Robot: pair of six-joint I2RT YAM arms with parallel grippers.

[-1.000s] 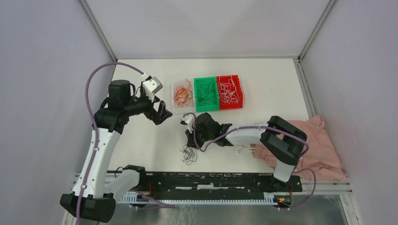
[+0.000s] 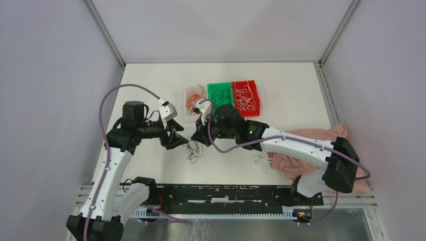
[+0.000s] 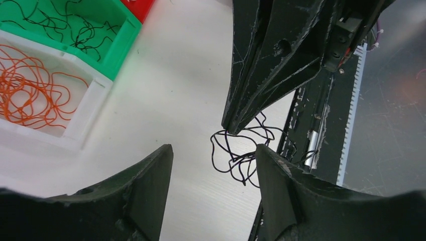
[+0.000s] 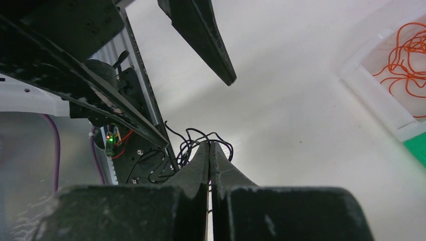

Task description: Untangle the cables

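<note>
A tangle of thin black cable [image 2: 193, 152] hangs from my right gripper, whose fingers are pressed together on a strand. In the left wrist view the loops of the black cable [image 3: 240, 159] dangle below the right gripper's tips [image 3: 233, 129], above the table. My left gripper stands part open close by, facing the tangle. Its two fingers [image 4: 221, 68] are spread apart, with no cable visibly clamped between them. In the top view the left gripper [image 2: 183, 135] is just left of the cable and of the right gripper's tip.
Behind the arms stand a white bin [image 2: 187, 104] of orange cable, a green bin [image 2: 226, 116] with dark cable, and a red bin [image 2: 256, 103] with white cable. A white cable [image 2: 259, 159] and pink cloth [image 2: 296, 163] lie at the right. The table's front edge is close.
My right gripper has lifted and carried the black tangle up and slightly left. The left gripper has moved down and a little right, and now sits right beside the tangle.
</note>
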